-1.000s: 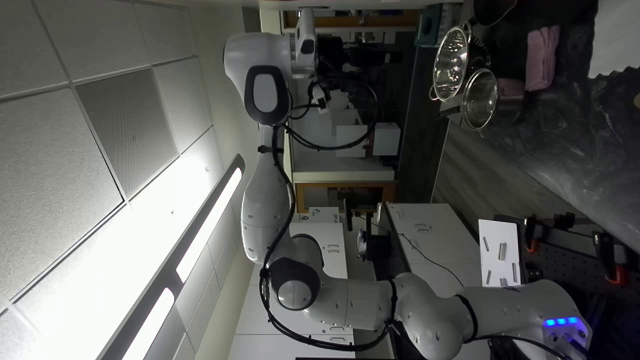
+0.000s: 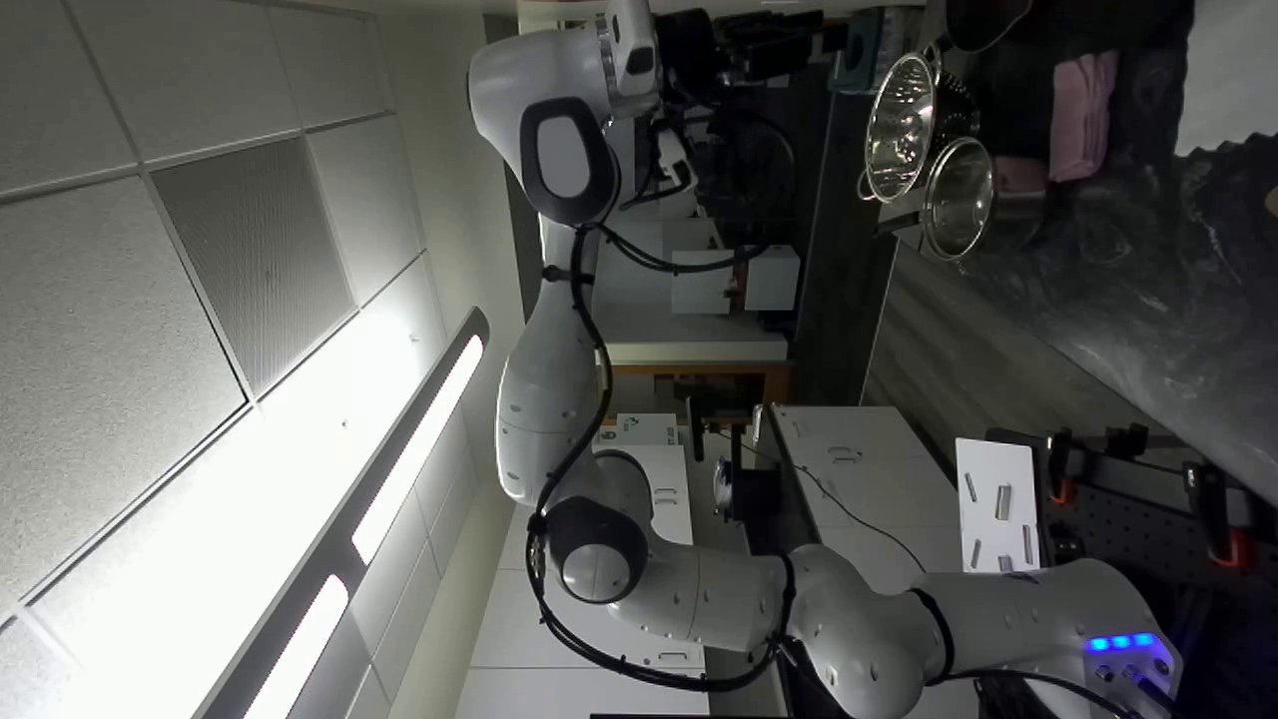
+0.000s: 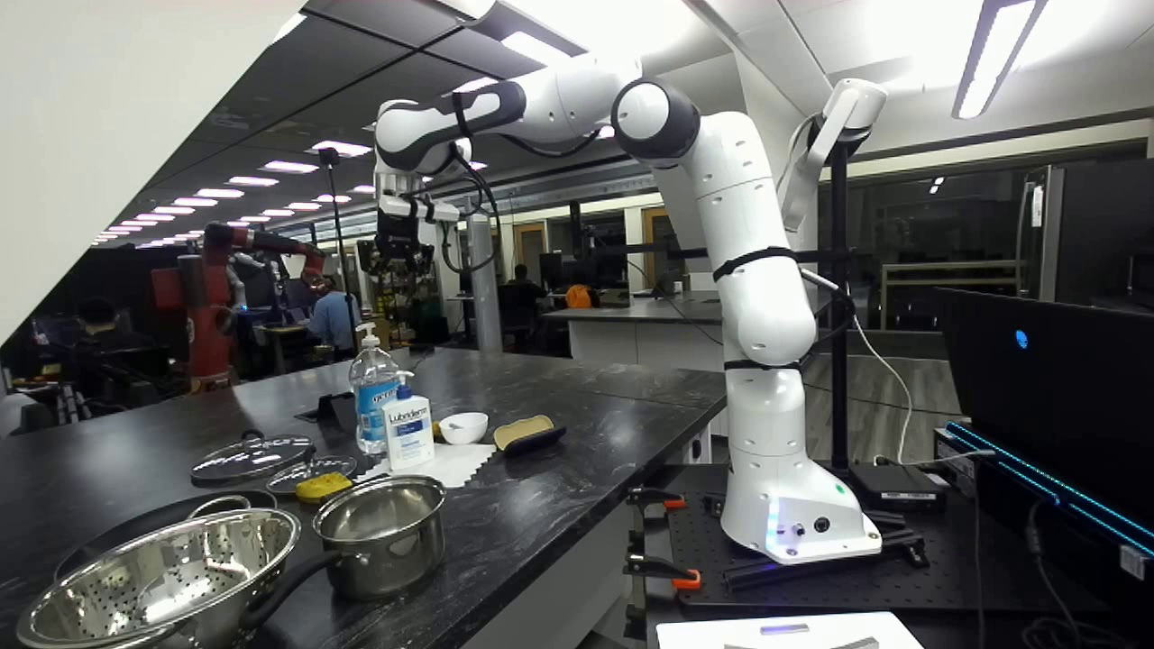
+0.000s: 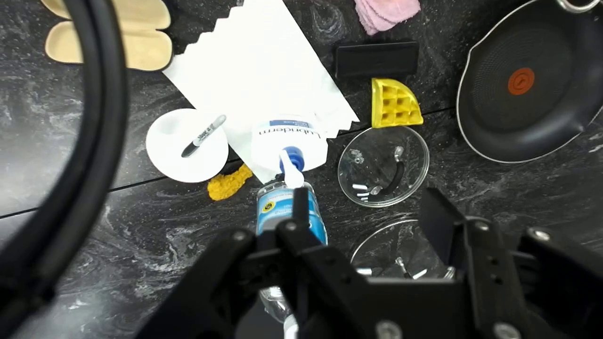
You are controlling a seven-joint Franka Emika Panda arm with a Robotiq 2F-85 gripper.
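Observation:
My gripper hangs high over the black table, its fingers apart, with nothing visible between them. In the second exterior view the gripper [image 3: 400,258] is above the clear pump bottle with a blue label [image 3: 373,395]. Seen from the wrist, that bottle [image 4: 277,202] lies under one finger and is partly covered by it. A white Lubriderm bottle [image 4: 289,141] stands beside it on white paper [image 4: 263,62]. A white bowl [image 4: 175,161] holds a grey marker [image 4: 203,135]. Below the gap between the fingers lies a glass lid [image 4: 398,248], partly hidden by the gripper.
Another glass lid [image 4: 384,166], a yellow waffle-shaped piece [image 4: 395,103], a black case [image 4: 377,59] and a frying pan [image 4: 531,84] lie nearby. A colander [image 3: 162,573] and a steel pot [image 3: 384,541] occupy the near edge. Bare table [image 3: 617,379] stretches toward the arm's base.
In the first exterior view, the arm has reached farther from its base and the gripper has come down somewhat toward the table. The pot, colander and cloth there have not moved.

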